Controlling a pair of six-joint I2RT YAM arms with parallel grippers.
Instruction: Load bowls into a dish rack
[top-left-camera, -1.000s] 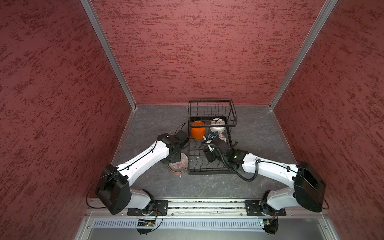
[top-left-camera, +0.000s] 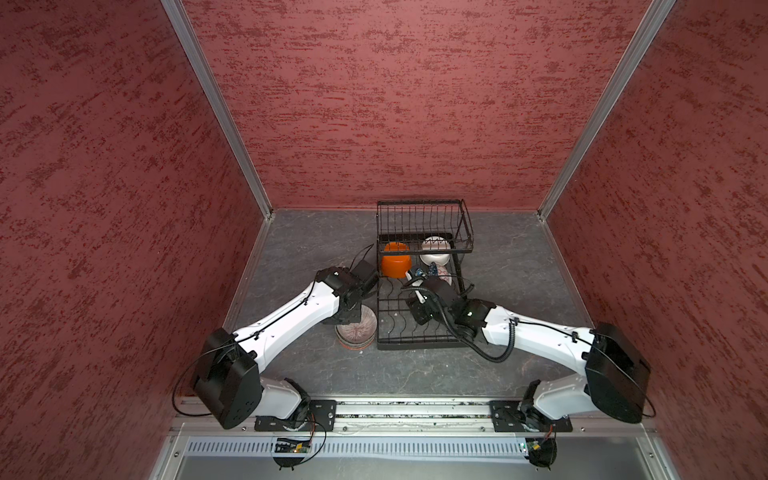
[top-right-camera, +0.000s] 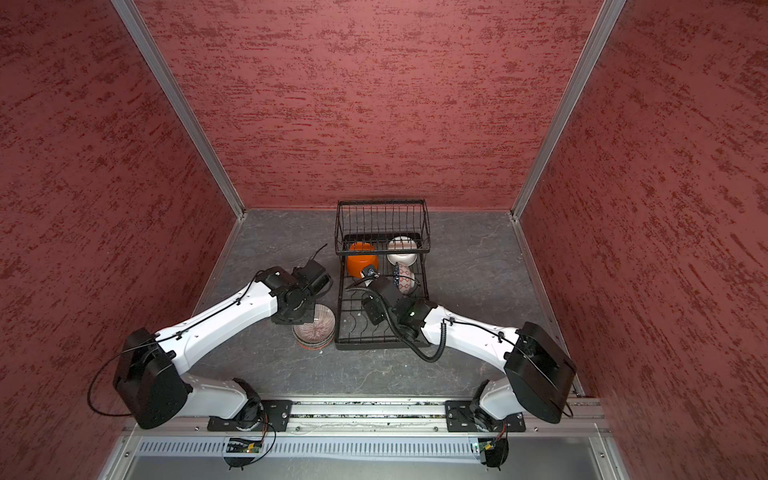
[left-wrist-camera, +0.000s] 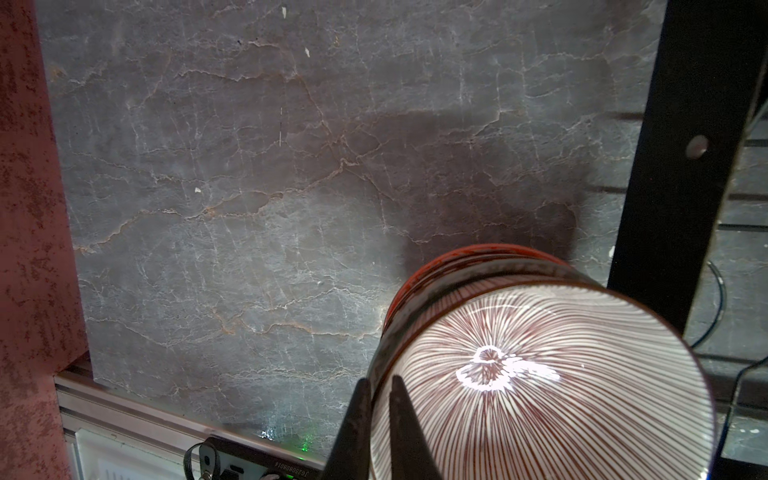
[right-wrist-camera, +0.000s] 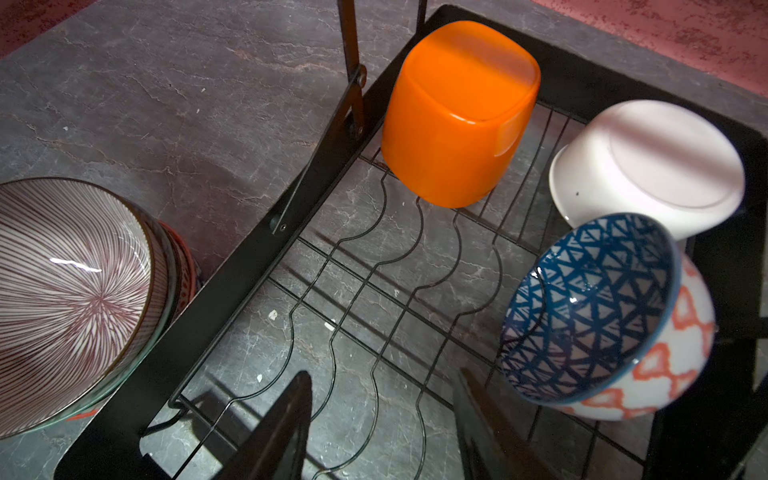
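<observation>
A stack of bowls stands on the counter left of the black dish rack (top-left-camera: 424, 344); its top bowl (left-wrist-camera: 552, 384) is patterned with thin reddish-brown lines. My left gripper hangs over the stack's left rim, shut, no bowl held. Inside the rack, a blue-patterned bowl (right-wrist-camera: 592, 312) leans on its side, with a red-and-white outer face (right-wrist-camera: 672, 344) behind it. My right gripper stands open above the rack's wires, empty, to the left of that bowl. The top views hide both sets of fingertips.
An orange cup (right-wrist-camera: 460, 112) and a white bowl (right-wrist-camera: 648, 168) sit upside down at the rack's back, below a raised wire shelf (top-left-camera: 420, 220). The rack's front and middle wires are bare. Counter (left-wrist-camera: 240, 200) left of the stack is clear.
</observation>
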